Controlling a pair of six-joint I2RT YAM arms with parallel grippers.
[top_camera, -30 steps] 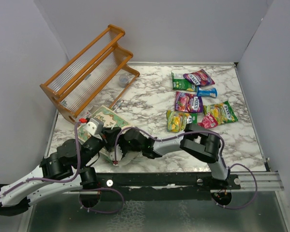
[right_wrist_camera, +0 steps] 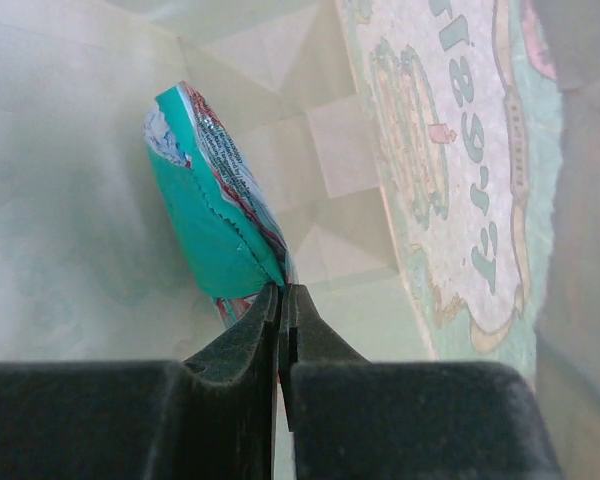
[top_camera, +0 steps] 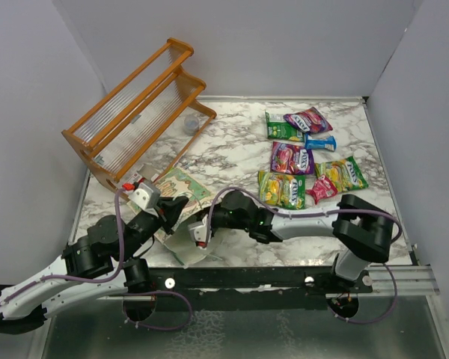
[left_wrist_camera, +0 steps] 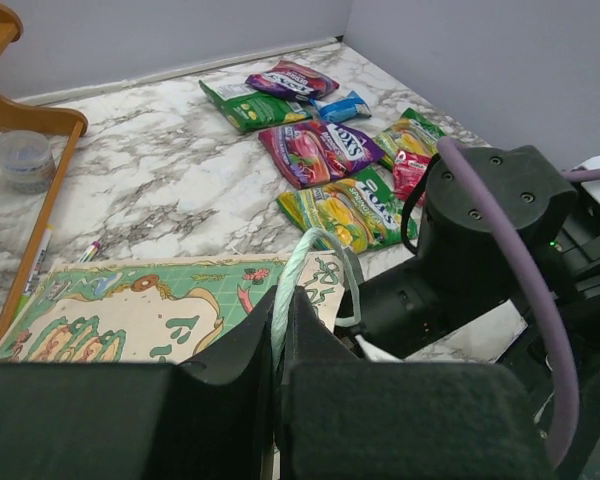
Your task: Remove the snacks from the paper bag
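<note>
The paper bag (left_wrist_camera: pixel 130 315), printed green and cream, lies tilted on the table; in the top view the two arms partly cover it. My left gripper is shut on the bag's pale twisted handle (left_wrist_camera: pixel 288 272) near its mouth. Inside the bag, my right gripper is shut, with the lower end of a teal snack packet (right_wrist_camera: pixel 215 215) at its fingertips. The packet points away from them toward the bag's inner wall (right_wrist_camera: pixel 70 200). Several snack packets lie outside on the marble table, among them a purple one (top_camera: pixel 292 158) and a yellow-green one (top_camera: pixel 281 190).
At the left stands a tilted wooden rack (top_camera: pixel 138 112), with a clear round container (top_camera: pixel 191 124) beside it. The right arm crosses in front of the yellow-green packet. Bare marble (top_camera: pixel 236 142) lies between the rack and the snacks.
My right arm has shifted rightward and its elbow has swung out to the right. The bag's mouth side has been drawn right with it, showing more of the bag. The left arm has stayed put.
</note>
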